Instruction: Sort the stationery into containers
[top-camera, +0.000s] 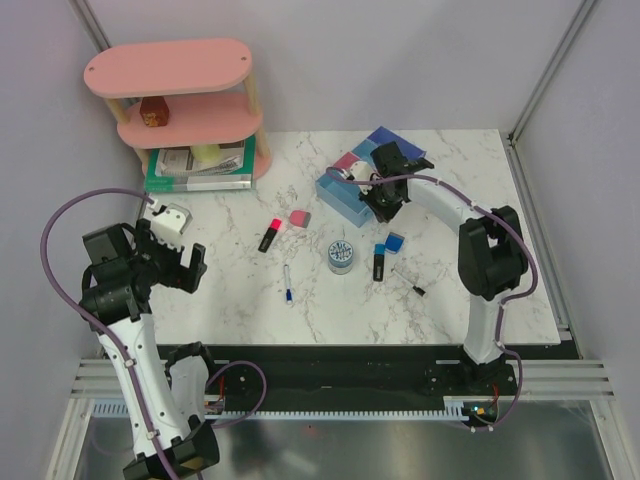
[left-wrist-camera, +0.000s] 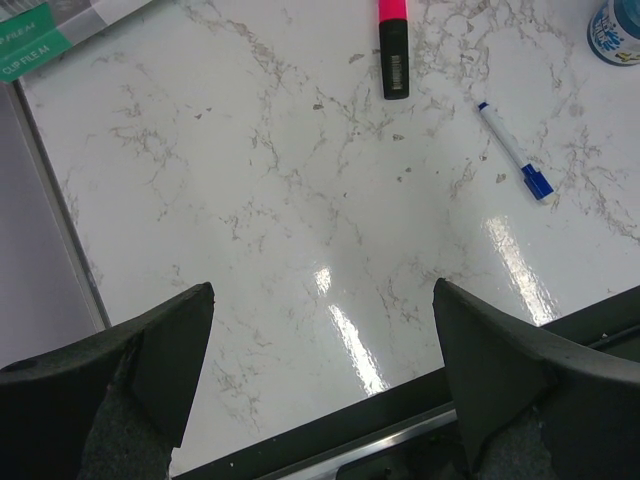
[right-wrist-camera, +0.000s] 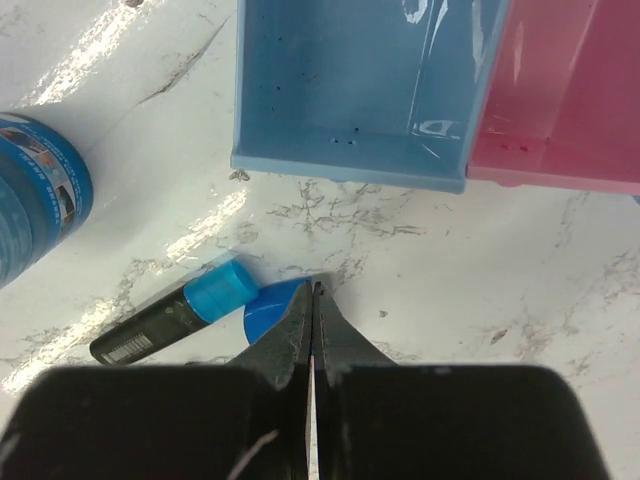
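The organizer shows a light-blue compartment (right-wrist-camera: 350, 80) and a pink compartment (right-wrist-camera: 560, 90) in the right wrist view, both empty where visible. My right gripper is shut with nothing seen between its fingertips; it hangs in front of the organizer, overlapping a small blue square item (right-wrist-camera: 268, 312). Beside that lies a blue-capped highlighter (right-wrist-camera: 170, 318). A black-capped marker (top-camera: 409, 284) rests to their right. Farther left are a pink-capped highlighter (top-camera: 270, 236), a pink square item (top-camera: 300, 218) and a blue-capped marker (top-camera: 288, 284). My left gripper stands open and empty above bare table.
A round blue jar (top-camera: 341, 257) stands mid-table. A pink shelf (top-camera: 190, 119) at back left has books (top-camera: 205, 183) beneath its boards. Bare marble lies to the right and along the front left; the table ends at a dark front edge (top-camera: 330, 355).
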